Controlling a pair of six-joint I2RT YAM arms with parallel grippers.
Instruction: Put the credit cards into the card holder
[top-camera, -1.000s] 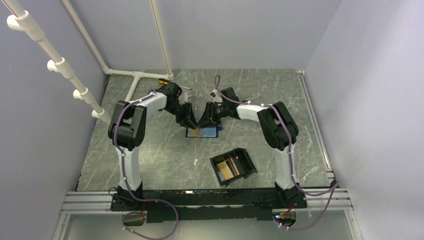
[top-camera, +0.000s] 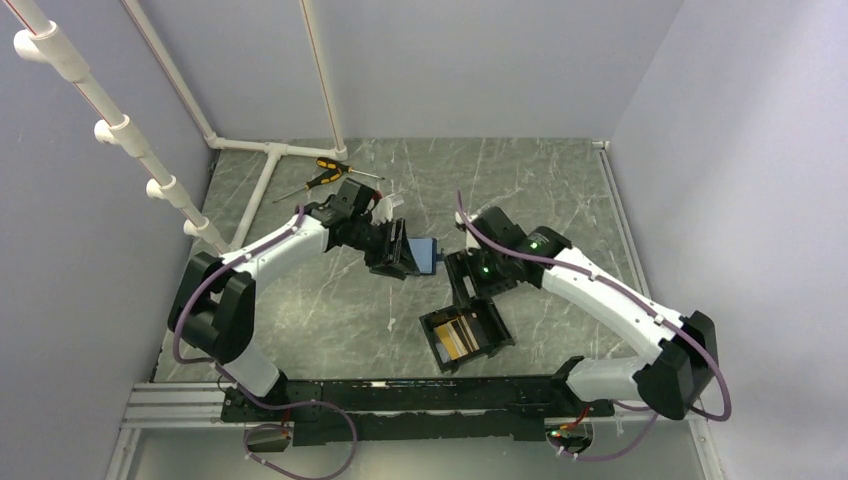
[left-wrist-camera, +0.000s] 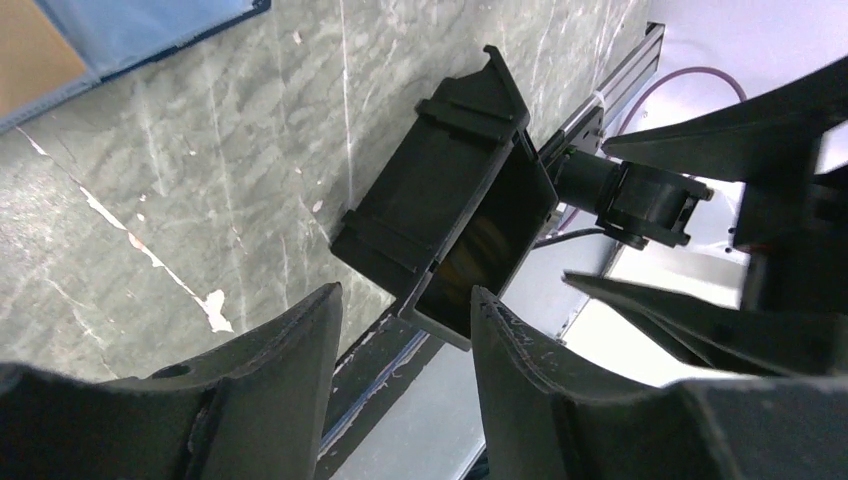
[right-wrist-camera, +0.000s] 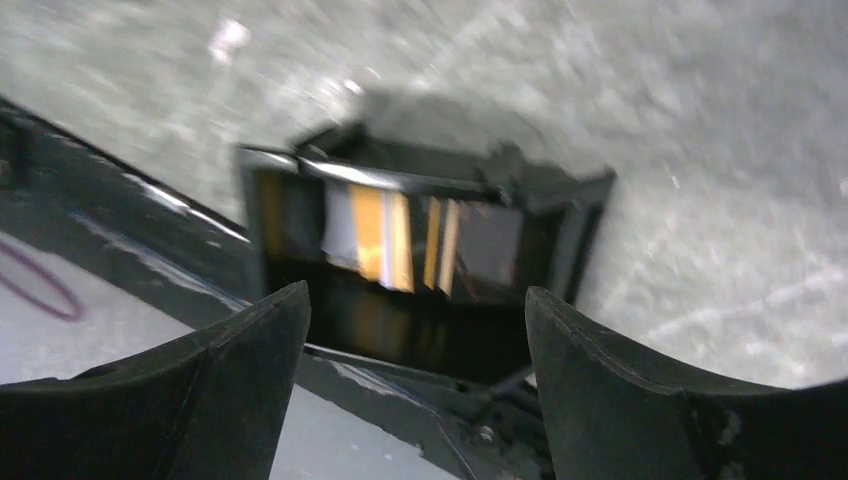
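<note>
The blue card holder (top-camera: 422, 256) lies spread on the table, partly covered by my left gripper (top-camera: 402, 252); its blue and tan sides show at the upper left in the left wrist view. That gripper stands with its fingers (left-wrist-camera: 295, 355) apart and nothing between them. In a black box (top-camera: 497, 322) near the front edge, several cards (top-camera: 456, 338) stand in a row, tan, white and dark. My right gripper (top-camera: 474, 298) is open above the box's back side. Between its fingers in the blurred right wrist view, the cards (right-wrist-camera: 370, 235) appear, apart from the fingertips.
Two screwdrivers (top-camera: 326, 178) lie at the back left beside a white pipe frame (top-camera: 262, 190). A small pale mark (top-camera: 391, 325) shows on the table left of the box. The back right and front left of the table are clear.
My right gripper has moved from the card holder toward the front right, over the box. The left gripper has moved rightward over the holder's left part.
</note>
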